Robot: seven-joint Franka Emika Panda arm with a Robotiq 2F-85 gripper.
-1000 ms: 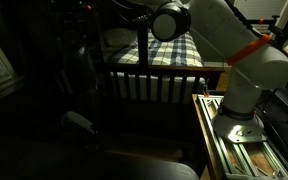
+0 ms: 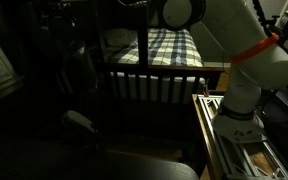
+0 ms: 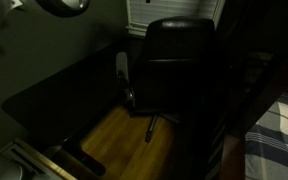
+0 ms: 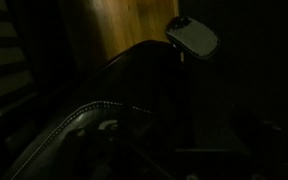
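In the wrist view, the dark fingers of my gripper are faintly visible low in the frame, set apart, so it looks open with nothing seen between them. Below it in that view is a black chair [image 4: 59, 130] with a stitched edge, and a lighter armrest [image 4: 194, 37] lies near the top. Exterior view 2 shows the same black chair [image 3: 179, 60] by the window. My white arm [image 2: 259, 65] reaches leftward along the top of exterior view 1.
A dark desk [image 3: 64, 95] stands left of the chair, over a wooden floor [image 3: 119, 140]. A slatted railing [image 2: 149, 86] and a bed with a plaid cover [image 2: 172, 47] are behind. The room is very dim, hiding most edges.
Over the last second, my arm's elbow has shifted slightly up and to the right in exterior view 1. The chair and furniture have stayed in place.
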